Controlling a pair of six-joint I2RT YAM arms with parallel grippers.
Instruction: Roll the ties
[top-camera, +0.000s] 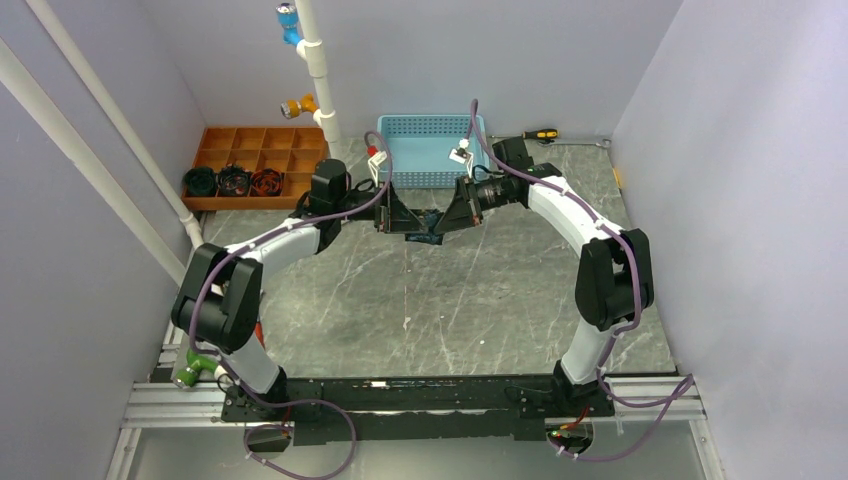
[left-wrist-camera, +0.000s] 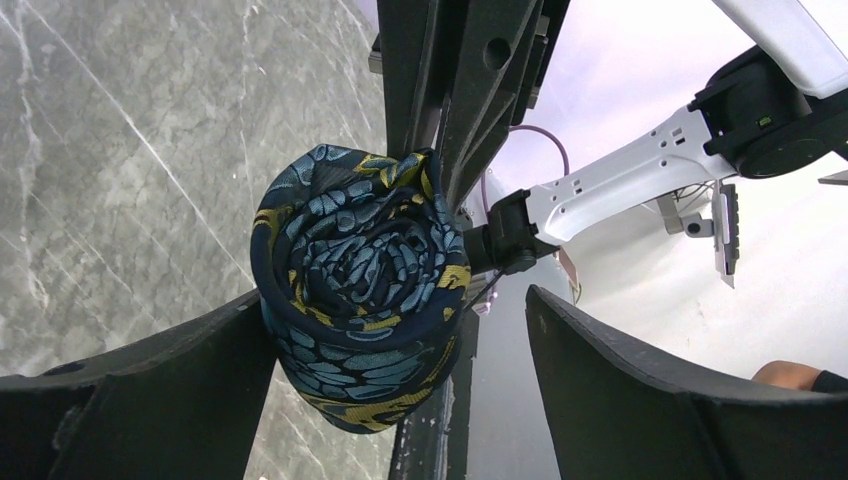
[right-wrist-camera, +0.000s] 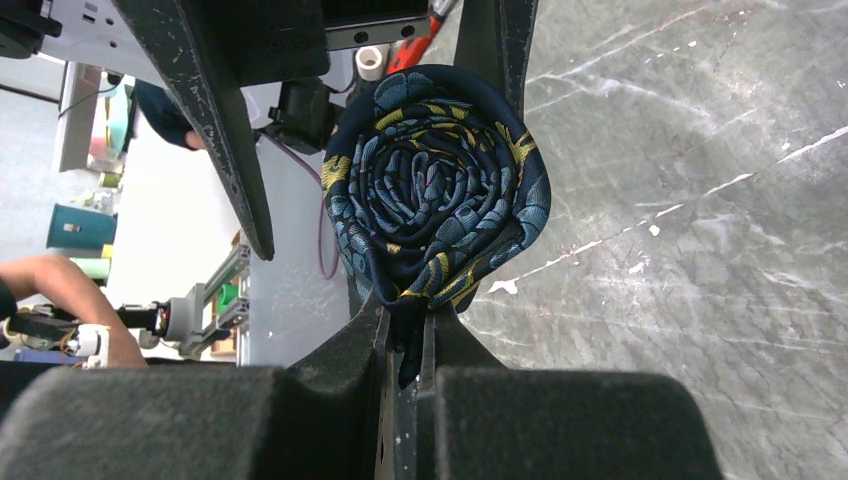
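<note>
A dark blue tie with yellow patterning is wound into a tight spiral roll, held above the table between the two arms. My right gripper is shut on its outer layers, with a pinched fold of cloth hanging below the fingertips. My left gripper is open around the roll. One left finger lies against or very near the roll's side; the other finger stands clear with a gap.
At the back left, an orange compartment tray holds several rolled ties. A blue basket stands empty behind the grippers. Bare table lies in front of them. A screwdriver lies at the back right.
</note>
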